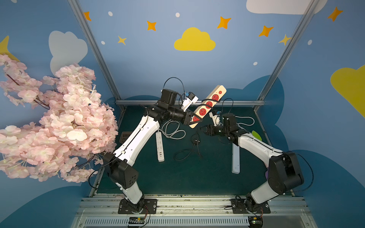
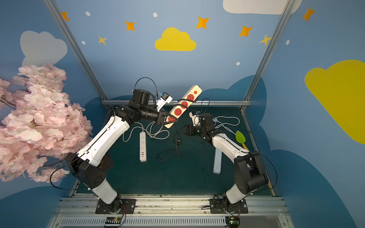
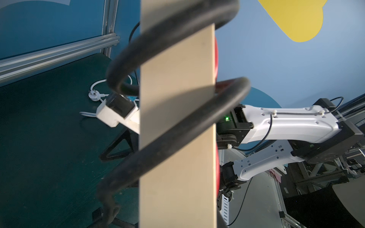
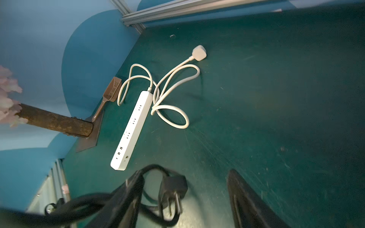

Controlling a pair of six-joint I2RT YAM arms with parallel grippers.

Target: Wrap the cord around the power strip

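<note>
A beige power strip (image 1: 209, 106) with red sockets is held tilted in the air, my left gripper (image 1: 194, 118) shut on its lower end. Black cord (image 3: 178, 131) winds around the strip in slanting loops, seen close up in the left wrist view. The cord's lower part hangs down to a black plug (image 4: 173, 188) and a loose loop (image 1: 182, 155) over the table. My right gripper (image 1: 208, 130) stands open below and right of the strip. In the right wrist view, cord passes by its left finger (image 4: 131, 199), and the plug appears beyond the gap; whether the cord touches the finger I cannot tell.
A white power strip (image 1: 159, 146) with its white cord lies on the left of the table. Another pale strip (image 1: 235, 159) lies under my right arm. A green spatula (image 2: 240, 136) is at the right edge, and pink blossoms (image 1: 76, 125) crowd the left side.
</note>
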